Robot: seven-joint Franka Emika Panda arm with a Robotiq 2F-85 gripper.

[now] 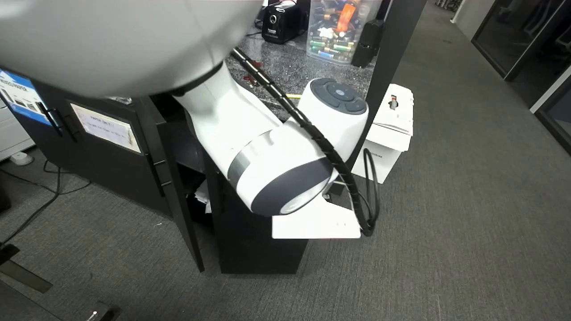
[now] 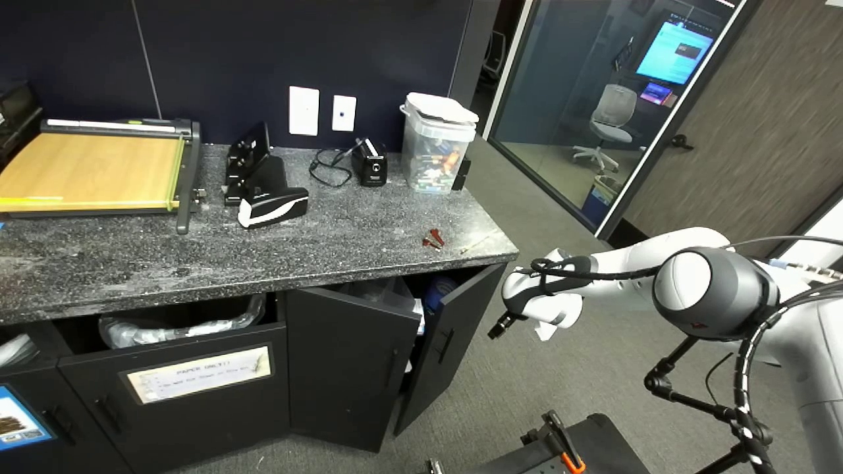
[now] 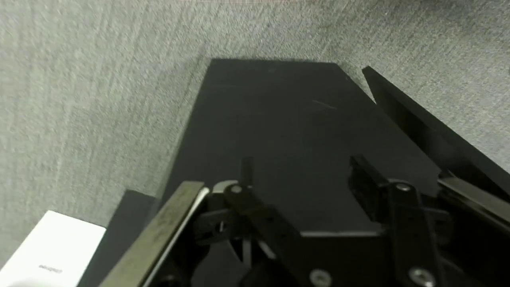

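Note:
My gripper stands open, its two dark fingers apart, with nothing visible between them. Below it in the wrist view spreads the flat face of a black cabinet door [image 3: 282, 114]; whether the fingers touch it cannot be told. In exterior view 2 the gripper [image 2: 500, 327] hangs to the right of that right-hand door [image 2: 452, 347], which stands ajar. The left-hand door [image 2: 348, 367] is ajar too, with a gap into the cabinet between them. Exterior view 1 has the door [image 1: 257, 246] partly behind the arm, the fingers hidden.
On the speckled counter [image 2: 348, 245] are a battery tub [image 2: 435, 150], a stapler [image 2: 272, 207], a paper cutter [image 2: 95, 170] and small red items [image 2: 433, 238]. A white box [image 1: 382, 144] stands on the floor past the counter's end. Carpet to the right is open.

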